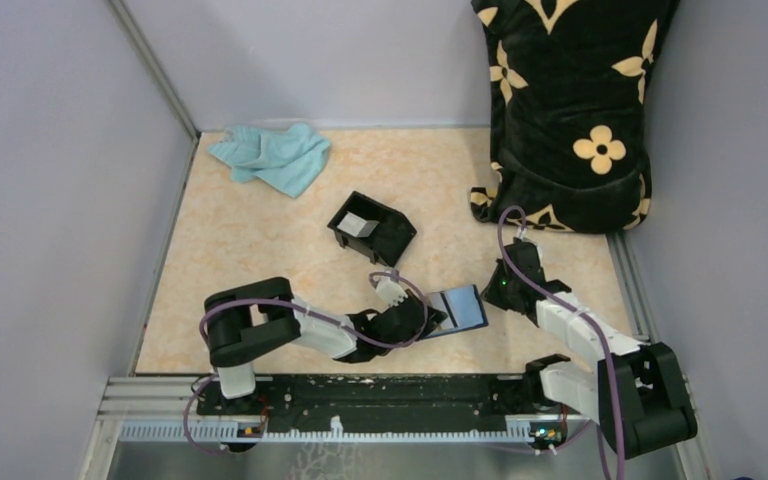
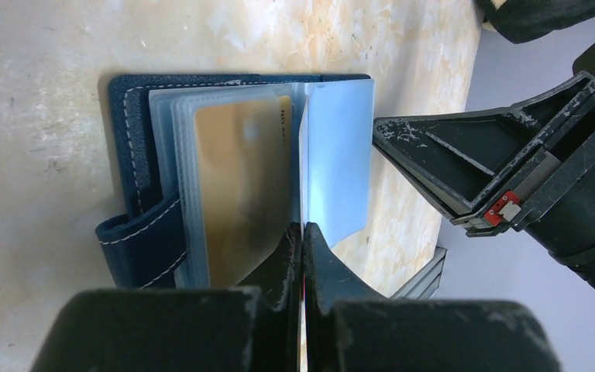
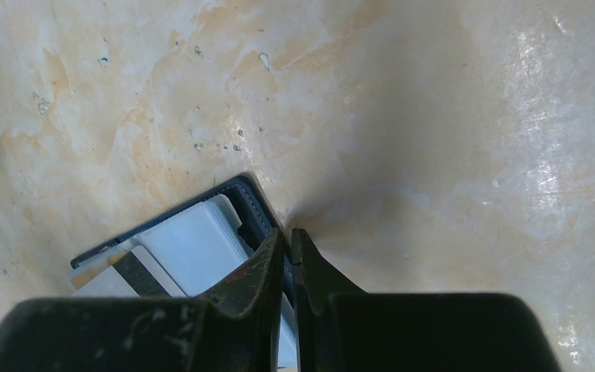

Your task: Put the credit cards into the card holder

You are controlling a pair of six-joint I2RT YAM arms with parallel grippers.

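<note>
The dark blue card holder [image 1: 470, 306] lies spread open near the table's front, with clear sleeves and a gold card [image 2: 236, 174] in the left sleeve. My left gripper is shut on a thin credit card [image 2: 304, 167], seen edge-on above the holder's middle. From the right wrist view this card [image 3: 133, 275] shows a pale face with a dark stripe. My right gripper is at the holder's right edge, its fingers parted by a narrow gap. The holder's edge shows behind that gap; whether the fingers touch it I cannot tell.
Behind the holder stands a black open box [image 1: 388, 238] with a pale card [image 1: 357, 224] inside. A light blue cloth [image 1: 278, 158] lies at the back left, and a black flowered cushion [image 1: 570, 110] leans at the back right. Bare table lies left of the box.
</note>
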